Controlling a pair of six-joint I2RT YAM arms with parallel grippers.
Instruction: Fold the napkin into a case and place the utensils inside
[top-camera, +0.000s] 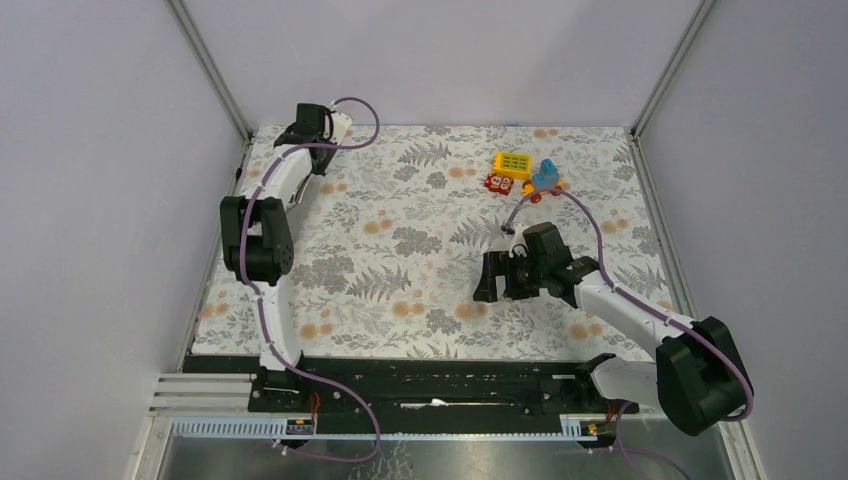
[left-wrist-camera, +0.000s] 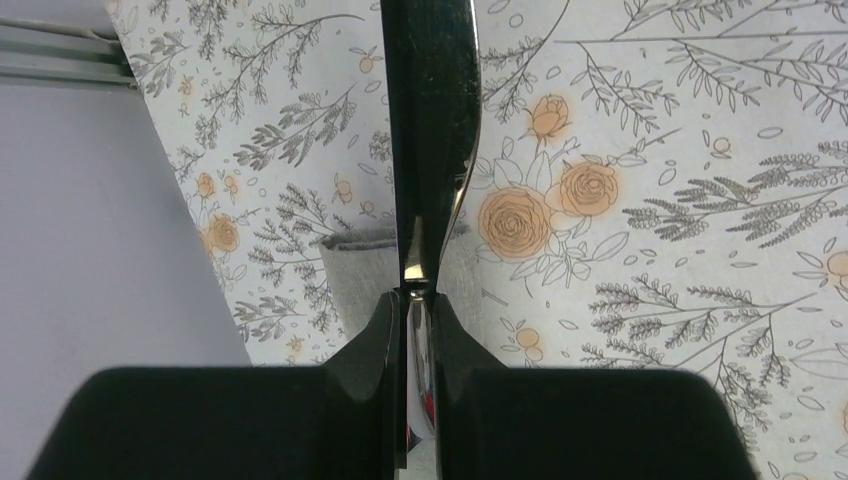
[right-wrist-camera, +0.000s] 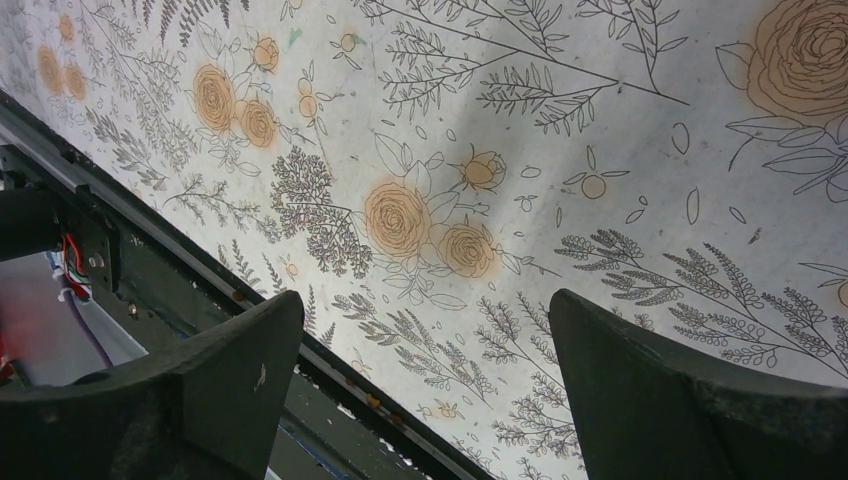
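Observation:
A metal knife (left-wrist-camera: 435, 130) runs up through the middle of the left wrist view. My left gripper is closed around its narrow part, with a finger on each side. Under the knife lies the grey napkin (left-wrist-camera: 362, 275), folded, with an open edge facing the blade; the knife and fingers cover much of it. From above, the left arm hides the napkin, and a slim glint of the knife (top-camera: 299, 190) shows beside it. My right gripper stands open over bare patterned cloth, empty.
Toy blocks, yellow (top-camera: 513, 165), red (top-camera: 499, 184) and blue (top-camera: 545, 175), stand at the back right. The centre of the flowered tablecloth (top-camera: 400, 260) is clear. A side wall (left-wrist-camera: 110, 290) rises close to the left gripper.

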